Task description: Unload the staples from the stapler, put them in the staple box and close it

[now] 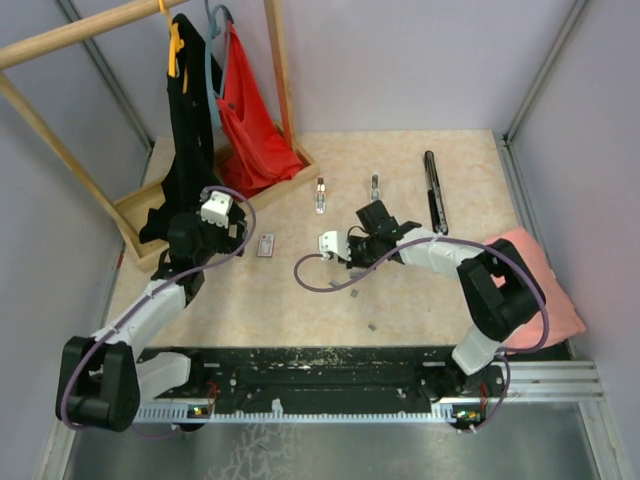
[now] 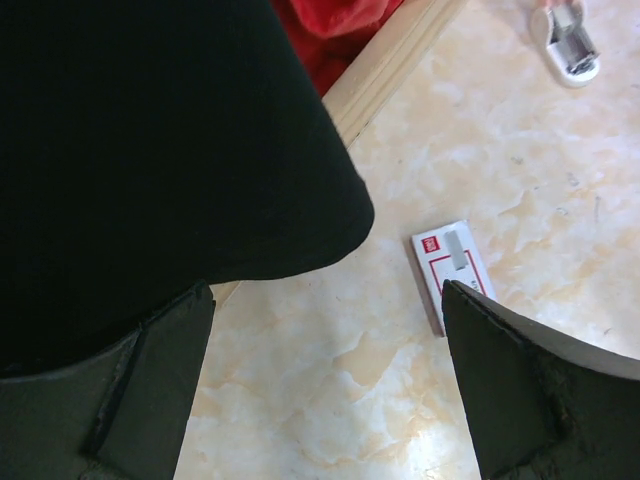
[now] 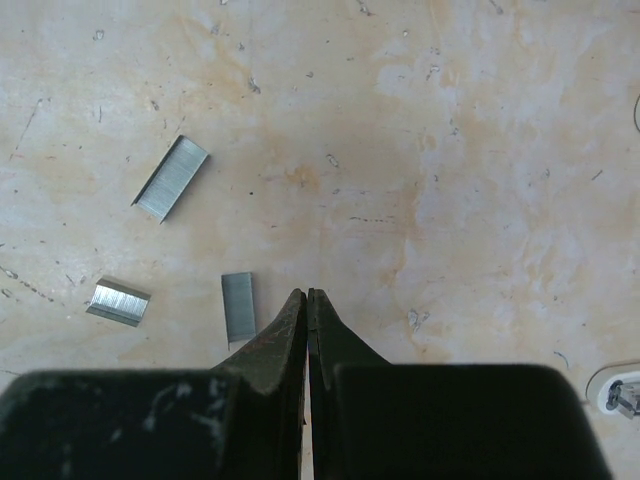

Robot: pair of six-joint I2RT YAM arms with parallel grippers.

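Note:
Two small staplers, one white-and-pink [image 1: 320, 196] and one grey-white [image 1: 375, 188], stand apart at the back of the table; the white-and-pink one also shows at the left wrist view's upper right. Loose metal staple strips lie on the tabletop: one tilted strip [image 3: 172, 178], a short one [image 3: 118, 302] and an upright one [image 3: 238, 308]. Just right of that last strip in the right wrist view, my right gripper is shut, nothing visible between its tips. My left gripper stands open and empty, near a white-and-red staple box [image 2: 465, 255].
A wooden rack with hanging black cloth [image 2: 180, 140] and red cloth [image 1: 255, 130] stands close by my left gripper. A long black object [image 1: 436, 192] lies at the back right, a pink cushion [image 1: 540, 290] at the right edge. The front middle of the table is mostly bare.

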